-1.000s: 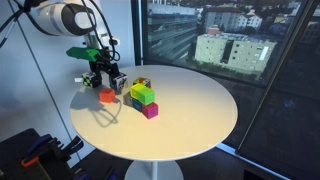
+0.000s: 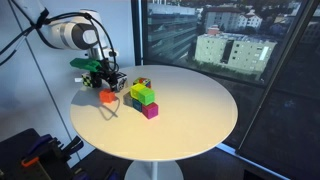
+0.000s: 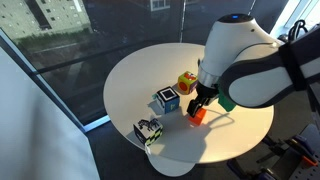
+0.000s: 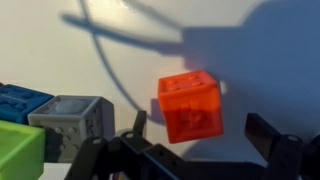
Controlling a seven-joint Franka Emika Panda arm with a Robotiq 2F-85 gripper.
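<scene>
An orange-red cube (image 4: 190, 108) rests on the white tabletop, between the two spread fingers of my gripper as the wrist view looks down. My gripper stands open, and bare space shows on both sides of the cube. In exterior view 1 the orange cube (image 2: 106, 97) lies at the table's left side, with the arm just above it. Exterior view 2 shows the same cube (image 3: 198, 117) partly hidden beneath the arm.
A stack with a lime-green block (image 2: 143, 95) on top and a magenta block (image 2: 150, 111) below stands right of the cube. Patterned blocks, among them a black-and-white one (image 3: 149, 130) and a blue one (image 3: 167, 99), lie nearby. The table's right half is clear.
The arm has come down and slightly to the right in exterior view 1, closer to the orange cube. The blocks appear to stay in place.
</scene>
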